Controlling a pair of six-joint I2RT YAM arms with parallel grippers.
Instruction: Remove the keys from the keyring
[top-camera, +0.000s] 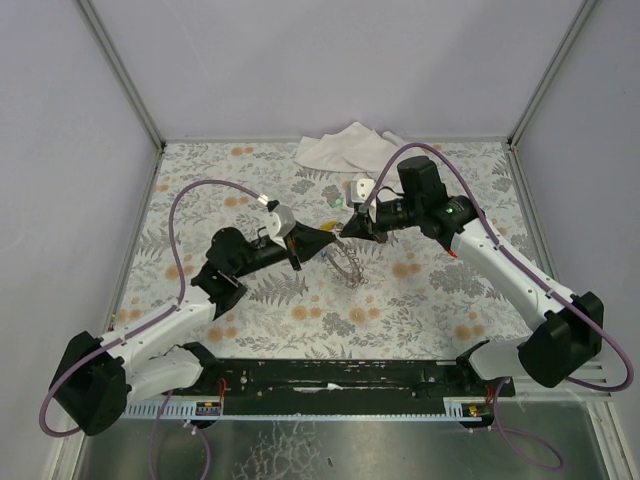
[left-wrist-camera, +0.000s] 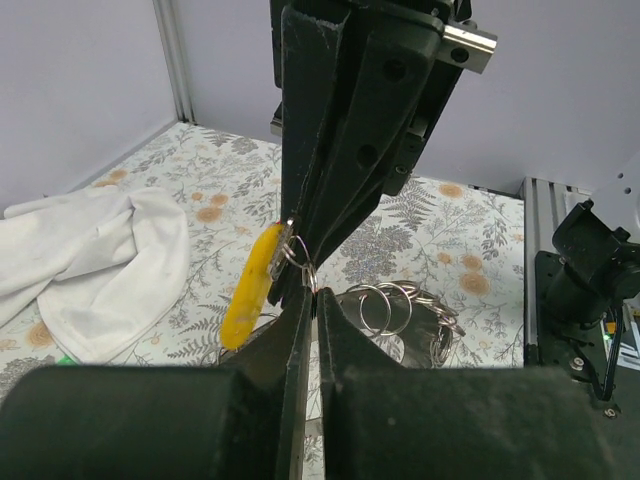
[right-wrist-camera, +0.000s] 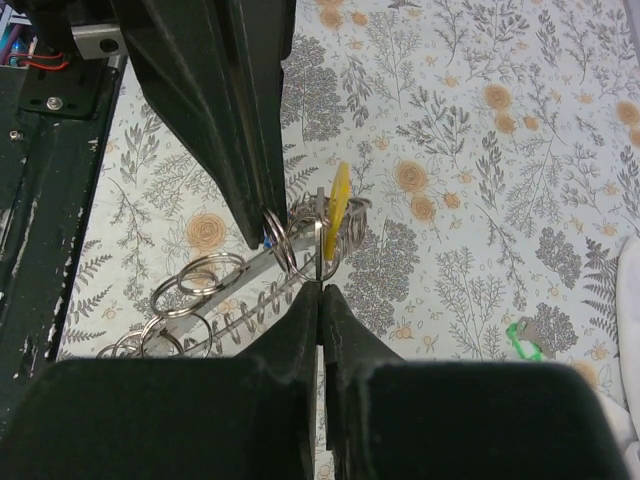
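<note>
Both arms meet over the middle of the table. In the left wrist view a yellow key tag (left-wrist-camera: 250, 284) and a small split ring (left-wrist-camera: 302, 252) are at the fingertips of my right gripper, shut on them. My left gripper is shut at the ring's lower side. In the right wrist view the tag (right-wrist-camera: 338, 205) stands on edge among a bunch of rings (right-wrist-camera: 205, 285) and keys hanging below the fingertips of my right gripper. Whether anything thin is between the left fingertips cannot be made out clearly.
A white cloth (top-camera: 350, 150) lies at the back middle. A small green item (right-wrist-camera: 525, 340) lies on the floral mat near the grippers. The mat to the left and right is mostly clear.
</note>
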